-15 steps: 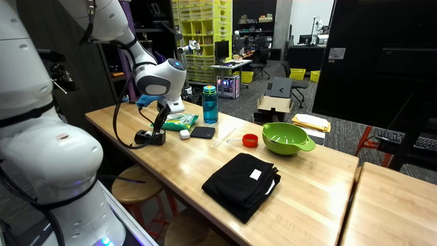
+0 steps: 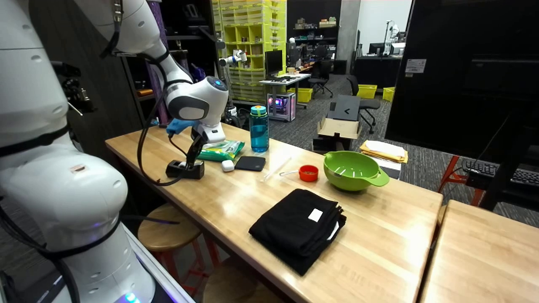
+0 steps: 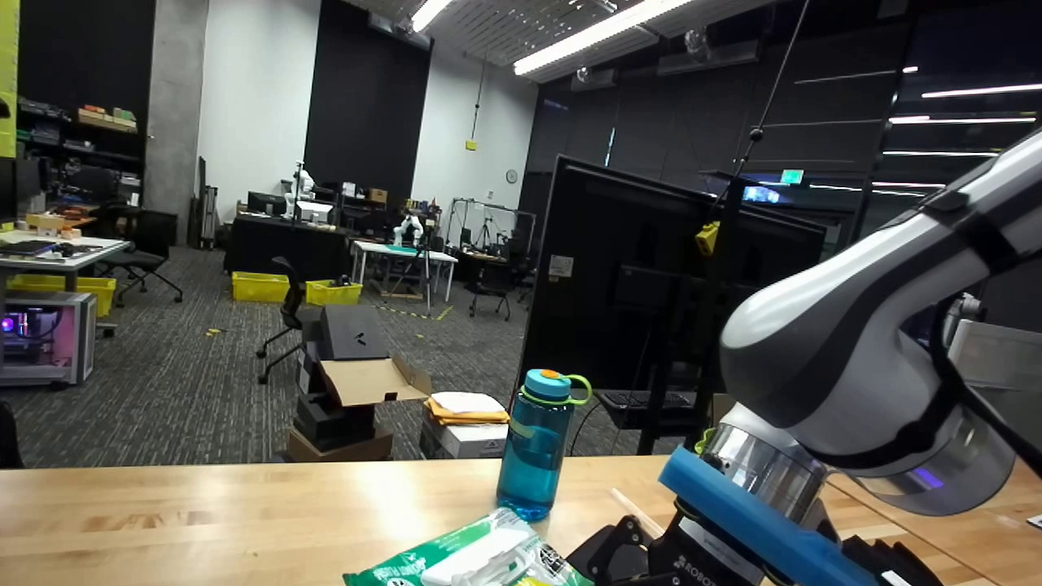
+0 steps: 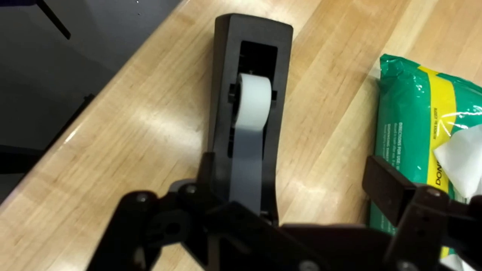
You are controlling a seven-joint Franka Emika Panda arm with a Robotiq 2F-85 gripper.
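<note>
My gripper is open, with its two fingers wide apart and nothing held. In the wrist view, a black tape dispenser (image 4: 282,76) with a white tape roll (image 4: 255,101) lies by the left finger (image 4: 206,169), which overlaps part of it. The right finger (image 4: 388,187) hangs over the edge of a green wipes packet (image 4: 402,122), and whether it touches is unclear. Exterior view 1 has the dispenser (image 2: 194,171) near the table's front edge, just below the gripper. The packet (image 2: 214,154) lies right behind it.
A white case (image 2: 228,166), a black flat square (image 2: 250,163) and a blue bottle (image 2: 260,132) stand close by. Farther right are a red measuring cup (image 2: 308,173), a green bowl (image 2: 351,171) and folded black cloth (image 2: 293,224). Folded black cloth lies in front of the cup.
The arm's wrist and gripper have shifted very slightly left and down toward the dispenser. Objects on the table have not moved.
</note>
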